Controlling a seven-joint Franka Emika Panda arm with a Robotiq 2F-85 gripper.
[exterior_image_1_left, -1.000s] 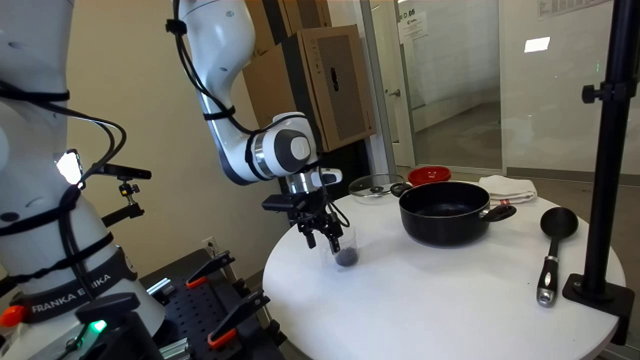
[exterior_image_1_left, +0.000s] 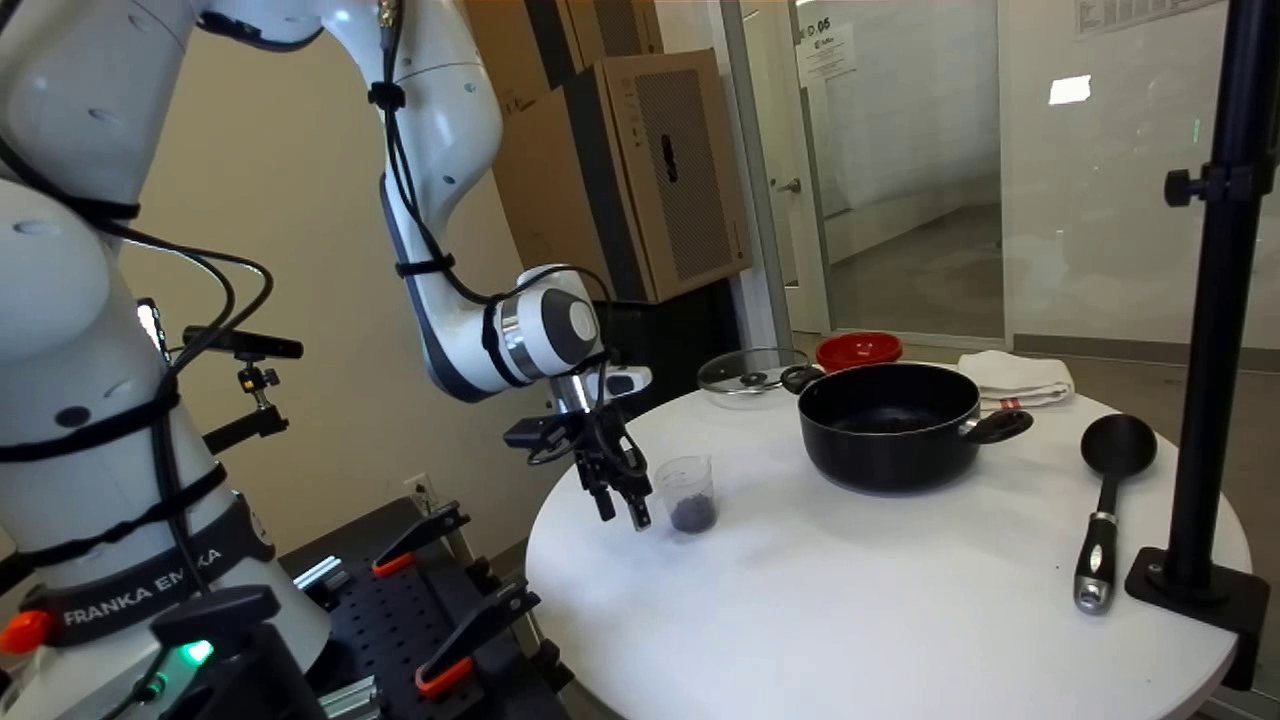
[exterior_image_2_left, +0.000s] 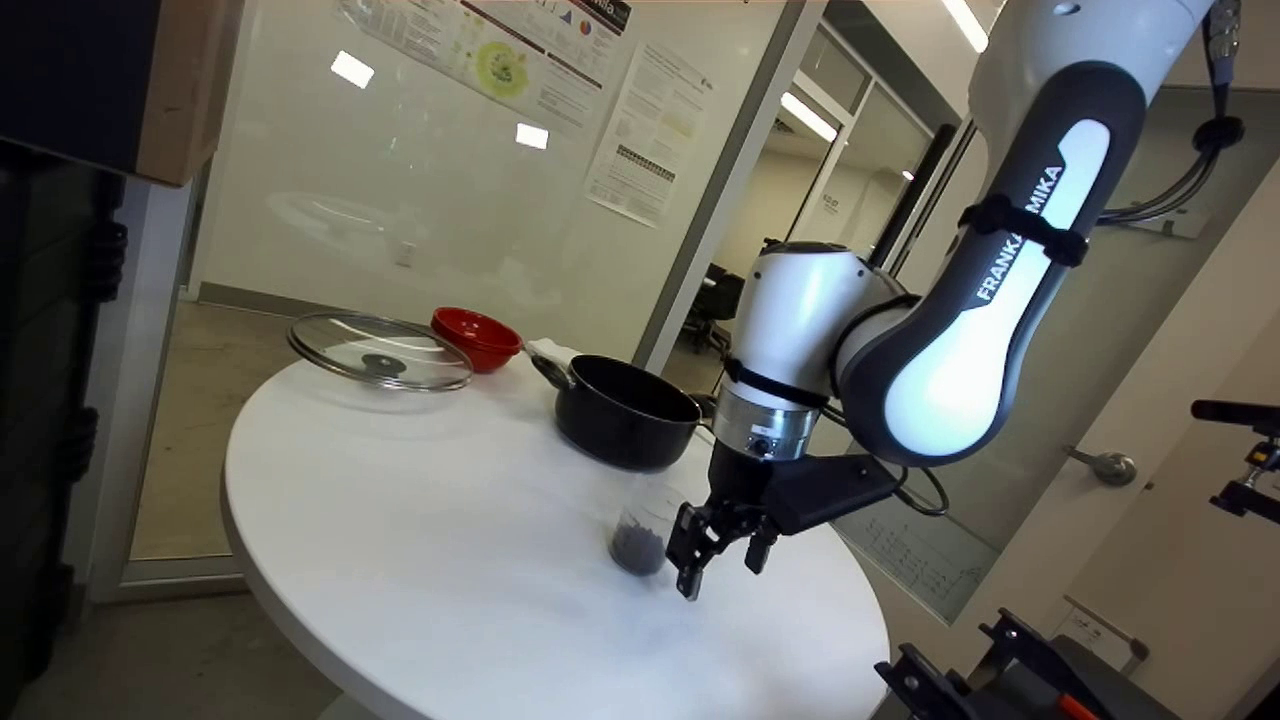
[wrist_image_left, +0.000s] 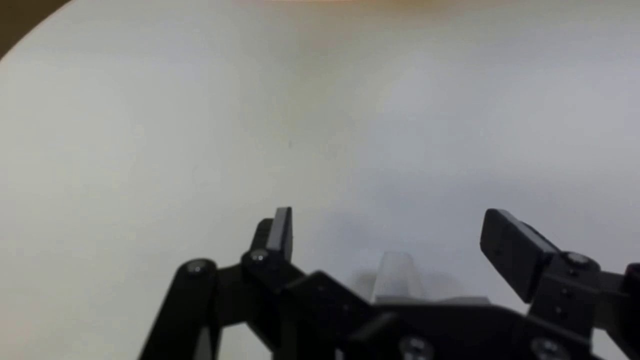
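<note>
A clear cup (exterior_image_1_left: 687, 496) with dark contents at its bottom stands upright on the white table (exterior_image_1_left: 768, 624). My gripper (exterior_image_1_left: 623, 516) hangs low over the table, on the robot-base side of the cup and apart from it. In the second exterior view, the gripper (exterior_image_2_left: 722, 576) is just right of the cup (exterior_image_2_left: 639, 540). From the wrist, the gripper is open, its two fingers (wrist_image_left: 280, 234) wide apart. Part of a clear, pale object (wrist_image_left: 397, 276) shows low between them, partly covered by the gripper body; I cannot tell if it is the cup.
A black pot (exterior_image_1_left: 888, 432) stands farther back, with a glass lid (exterior_image_1_left: 753, 374), a red bowl (exterior_image_1_left: 859, 350) and a white towel (exterior_image_1_left: 1017, 378) behind it. A black ladle (exterior_image_1_left: 1110, 504) lies by the pole (exterior_image_1_left: 1206, 300) at the right. The table's front is clear.
The gripper has moved down and toward the robot base, leftward in the first exterior view. It no longer overlaps the cup there. The cup and cookware stand where they were.
</note>
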